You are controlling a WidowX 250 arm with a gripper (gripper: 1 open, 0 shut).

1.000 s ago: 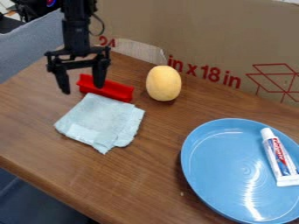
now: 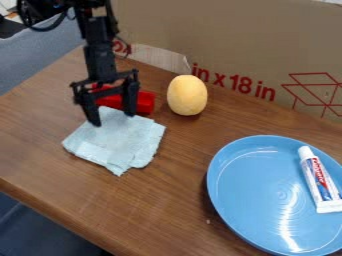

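My black gripper (image 2: 110,104) is low over the back edge of a folded pale cloth (image 2: 114,150), its fingers spread apart. A red bar-shaped object (image 2: 144,101) lies just behind, partly hidden by the gripper. Whether the fingertips touch the cloth or the red object I cannot tell.
A yellow egg-shaped object (image 2: 187,96) stands right of the red one. A blue plate (image 2: 254,200) with a toothpaste tube (image 2: 318,180) is at the right. A cardboard box (image 2: 247,40) lines the back; the front middle table is clear.
My gripper has moved down and forward from above and behind the red object to the cloth's back edge. The other objects look unmoved.
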